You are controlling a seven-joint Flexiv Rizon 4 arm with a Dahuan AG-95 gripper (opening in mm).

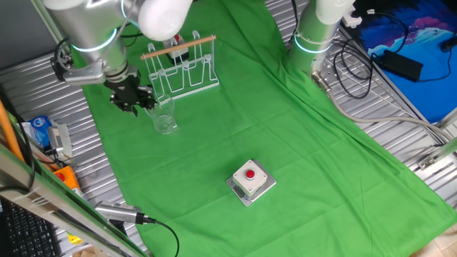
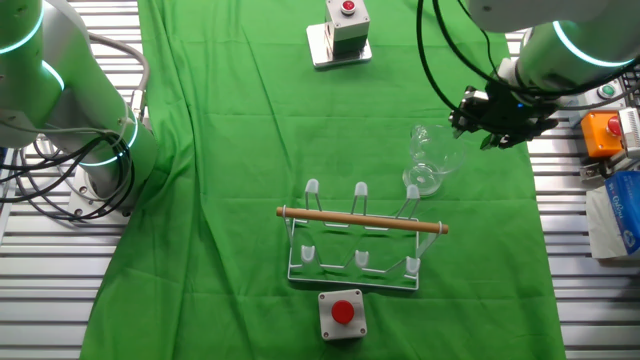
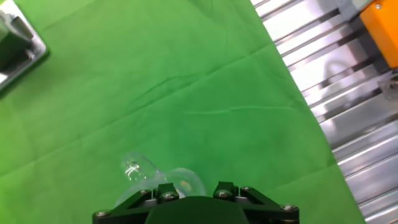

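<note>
A clear glass mug point(image 1: 165, 123) stands on the green cloth in front of the rack. In exterior view 2 the mug point(image 2: 424, 178) is just left of my gripper point(image 2: 478, 127). My gripper point(image 1: 136, 100) hangs above and to the left of the mug in exterior view 1, apart from its body. In the wrist view the gripper has its fingers spread, with no object held between them. The mug's handle point(image 3: 138, 167) shows beyond the left finger there; the gripper hides part of the mug's body.
A white wire rack point(image 2: 355, 283) with a wooden bar holds no mugs. One red-button box point(image 2: 342, 315) stands behind it; another point(image 1: 250, 178) sits on a metal plate across the cloth. My own arm's base point(image 1: 314, 43) stands to the right. The cloth's middle is clear.
</note>
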